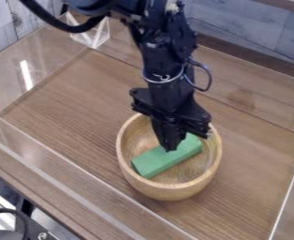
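The black robot gripper (175, 131) reaches down from the top centre over a light wooden bowl (165, 187). Its lower end is at the bowl's back half, just above a green rectangular block (154, 162) that lies diagonally on the bowl floor. The block's upper right end is partly behind the gripper. Whether the fingers are open or shut, or touch the block, I cannot tell.
A wooden table (56, 112) surrounds the bowl, with free room to the left and right. A wall (256, 28) runs along the back. A black cable or part shows at the bottom left corner.
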